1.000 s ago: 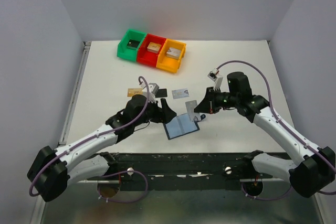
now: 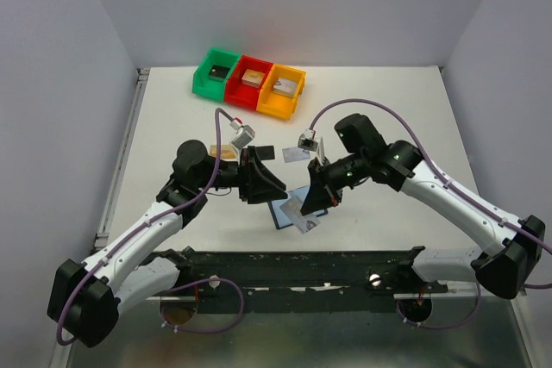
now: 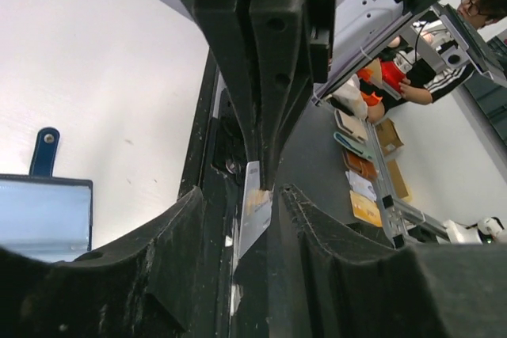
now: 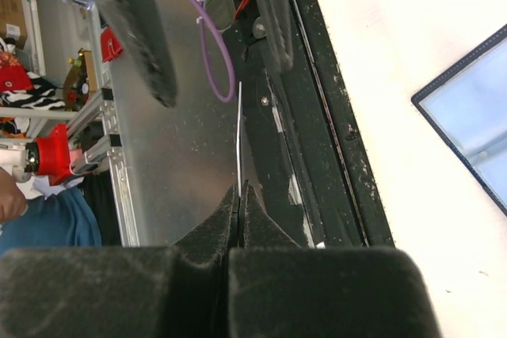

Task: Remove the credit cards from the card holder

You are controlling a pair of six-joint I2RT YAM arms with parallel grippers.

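Note:
A silver-grey card [image 2: 299, 213] is pinched by one end in my right gripper, which is shut on it. In the right wrist view the card [image 4: 239, 128] is edge-on, a thin pale line. My left gripper is open; its fingers [image 4: 279, 37] stand either side of the card's free end, apart from it. The blue card holder [image 2: 279, 216] lies spread open on the table beneath, partly covered by card and arms. Its dark snap strap [image 3: 45, 152] shows in the left wrist view.
On the table behind the arms lie an orange card [image 2: 226, 152], a black card [image 2: 266, 152] and a silver card [image 2: 296, 153]. Green [image 2: 210, 84], red [image 2: 240, 90] and yellow [image 2: 274, 106] bins stand at the back. The right side of the table is clear.
My right gripper has moved left with the card, which has swung down and toward the front. The left gripper has turned and shifted slightly, so the two grippers are now closer together.

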